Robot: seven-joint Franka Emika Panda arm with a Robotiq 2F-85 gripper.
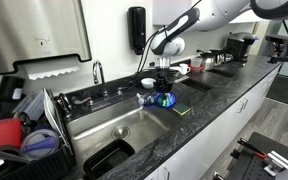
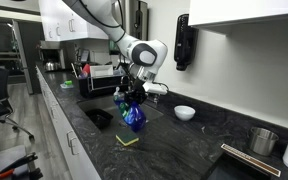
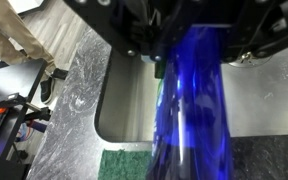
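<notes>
My gripper [image 2: 134, 97] is shut on a glossy blue vessel, apparently a bowl or cup. In the wrist view the blue vessel [image 3: 192, 115] fills the space below the fingers and hides the fingertips. Exterior view 2 shows the vessel [image 2: 135, 119] hanging beneath the gripper, near the sink's end of the dark counter. From the other side the blue vessel [image 1: 165, 100] appears tilted, with a bit of green visible on or behind it. A green and yellow sponge [image 2: 127, 141] lies on the counter nearby; its green scouring side [image 3: 124, 165] shows at the bottom of the wrist view.
The steel sink [image 1: 114, 127] with a black basin [image 1: 109, 157] lies beside the arm. A white bowl [image 2: 184, 112] stands behind on the counter. A dish rack [image 1: 34, 145] fills the far left. Counter [image 2: 179, 150] to the right has a tray and pots on it.
</notes>
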